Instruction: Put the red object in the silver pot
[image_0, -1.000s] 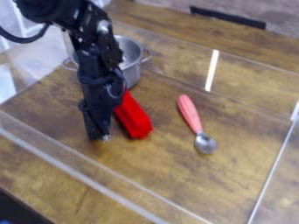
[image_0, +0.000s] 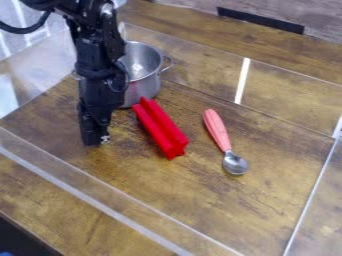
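On the wooden table lies a red block-like object (image_0: 160, 127), long and slanting, its far end close to the pot. Behind it stands the silver pot (image_0: 142, 66), upright, partly covered by the dark robot arm. My gripper (image_0: 96, 138) points down at the left of the red object, low over the table and apart from it. Its fingers are small and dark here, so how far apart they stand does not show. I see nothing red at its tips.
A spoon with a pink-red handle (image_0: 215, 127) and a metal bowl lies to the right of the red object. Bare table (image_0: 147, 205) spreads across the front. White tape lines cross the surface.
The gripper and arm have shifted left, away from the red object. More of the red object and the pot shows now; the pot appears to be in the same place, but the red object has shifted slightly right.
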